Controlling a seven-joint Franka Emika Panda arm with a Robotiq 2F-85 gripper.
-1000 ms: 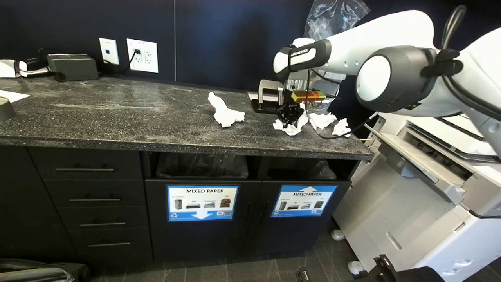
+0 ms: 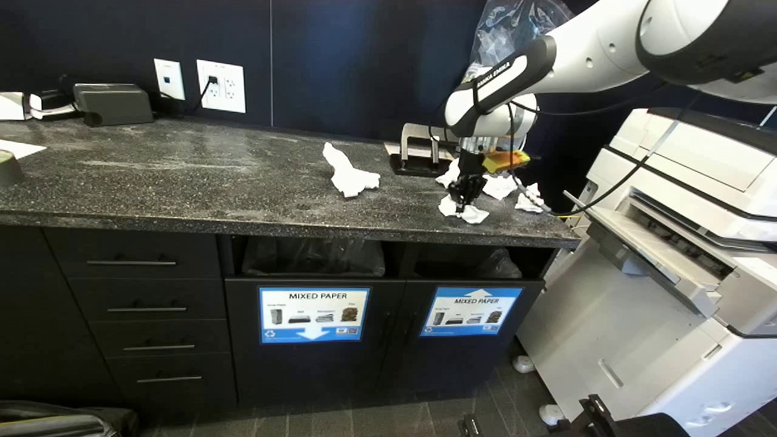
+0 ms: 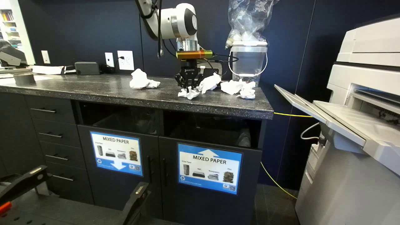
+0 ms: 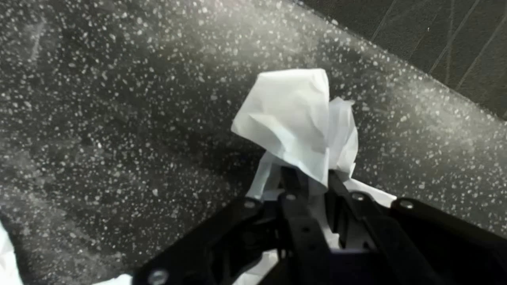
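My gripper is shut on a crumpled white paper [image 4: 290, 111], whose folds stick out past the fingertips in the wrist view. In the first exterior view the gripper [image 2: 463, 203] points down near the counter's front edge, with the held paper [image 2: 466, 212] low beneath it. From the second exterior view the same held paper [image 3: 188, 93] hangs at or just above the counter top; whether it touches is unclear. Other crumpled papers lie around: one stands alone to the left [image 2: 349, 175], others such as a paper ball [image 3: 210, 83] and a paper lump [image 3: 247, 90] lie to the right.
A hole punch [image 2: 420, 150] sits behind the gripper. The clear bucket [image 3: 248, 60] with a plastic bag on top stands at the back right. Below the counter [image 2: 196, 182] are two openings above doors with mixed-paper signs [image 2: 314, 314]. A printer [image 2: 670, 240] stands on the right.
My gripper has moved right and toward the counter's front edge, and the held paper has moved along with it. The other papers appear unmoved.
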